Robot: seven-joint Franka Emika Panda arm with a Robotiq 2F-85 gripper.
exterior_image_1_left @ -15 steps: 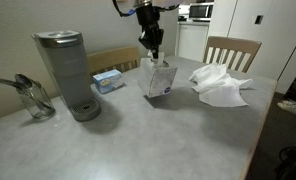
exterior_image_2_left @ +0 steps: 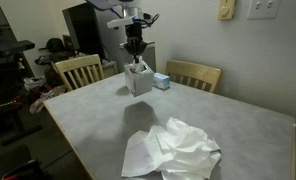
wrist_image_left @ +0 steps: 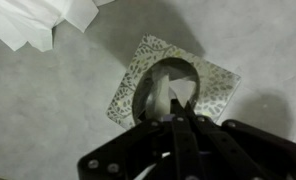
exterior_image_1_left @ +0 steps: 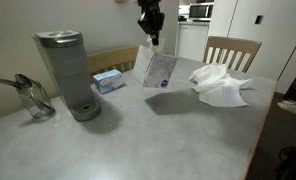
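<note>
A tissue box (exterior_image_1_left: 156,68) with pale, patterned sides hangs tilted just above the table beneath my gripper (exterior_image_1_left: 154,43). In the wrist view its leaf-patterned top (wrist_image_left: 216,88) surrounds a dark oval opening, from which white tissue (wrist_image_left: 160,96) rises to my fingers. The gripper (exterior_image_2_left: 137,58) is shut on that tissue, and the box appears to hang from it. Exactly how the fingertips grip is hard to make out. White crumpled tissues (exterior_image_2_left: 173,150) lie spread on the table, apart from the box.
A grey cylindrical machine (exterior_image_1_left: 68,75) and a holder with utensils (exterior_image_1_left: 34,97) stand at the left in the first exterior view. A small blue box (exterior_image_1_left: 108,81) sits behind. Chairs (exterior_image_1_left: 230,52) line the table; its front is clear.
My gripper has risen. The tissue box has come up with it and swung to a different tilt; earlier it was lower, near the tabletop. The crumpled tissues stay put.
</note>
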